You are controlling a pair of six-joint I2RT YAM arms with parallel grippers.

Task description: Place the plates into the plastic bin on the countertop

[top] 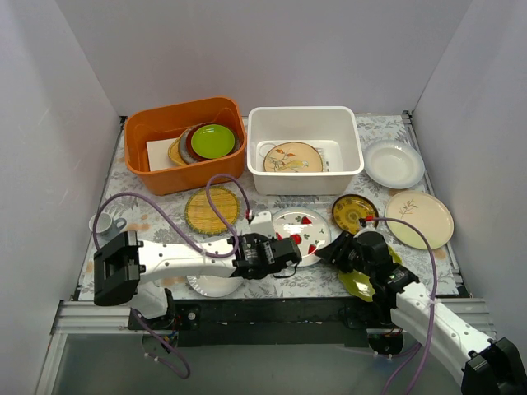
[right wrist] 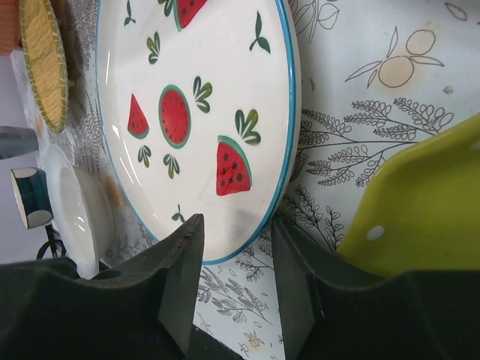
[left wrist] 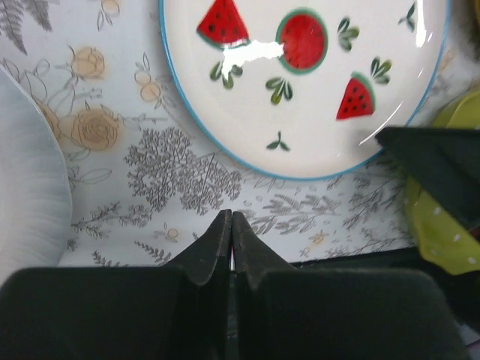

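The watermelon plate [top: 300,230] lies on the countertop. My right gripper is open at its rim, one finger over the plate, the other just outside. My left gripper is shut, above bare counter beside that plate, nothing visible between its fingers. A yellow-green plate [top: 358,284] lies under the right arm, a white plate [top: 210,287] under the left. A brown-yellow plate [top: 352,210], cream plate [top: 420,218], white plate [top: 394,163] and yellow woven plate [top: 210,214] lie around. The white bin [top: 305,185] holds a patterned plate [top: 292,154].
An orange bin [top: 177,177] at back left holds several stacked plates. A mug [top: 103,226] stands at the left edge. The counter's front edge runs just below both grippers, and the plates leave little free room.
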